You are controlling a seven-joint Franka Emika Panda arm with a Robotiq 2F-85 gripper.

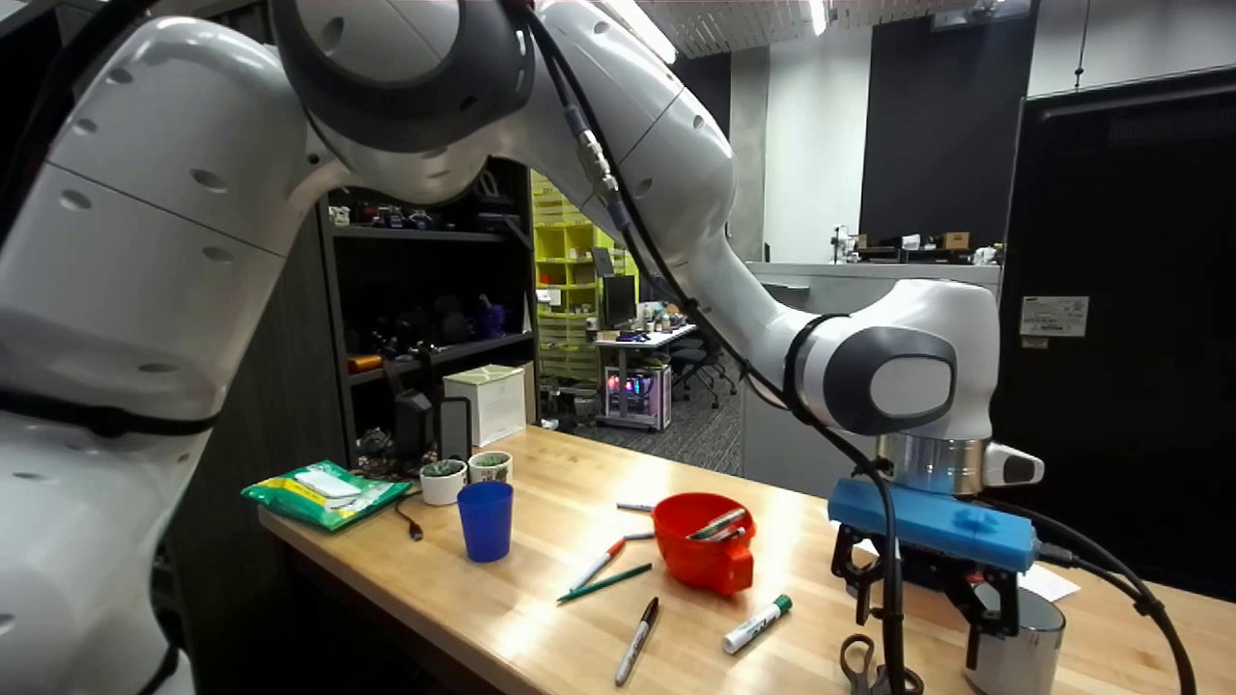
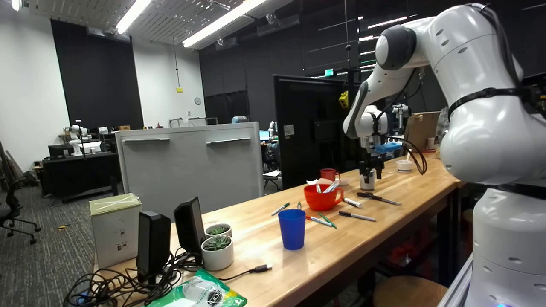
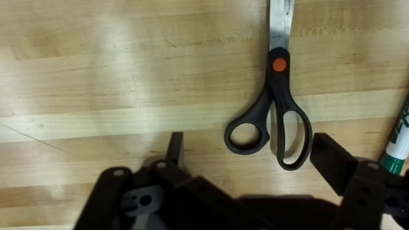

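My gripper stands open over the table, its two fingers wide apart with nothing held between them. Black-handled scissors with an orange pivot lie flat on the wood in the wrist view, handle loops toward the gripper; the right-hand finger appears beside one loop. In exterior view 1, the gripper hangs near a silver-white mug, with one finger in front of it; whether they touch I cannot tell. Markers stand in a red cup. A green-capped white marker lies between that cup and the scissors.
Loose pens lie around the red cup, including a black-capped marker. A blue cup, two small plant pots and a green packet stand farther left. Behind my gripper is a darker red mug. Bare wood shows left of the scissors.
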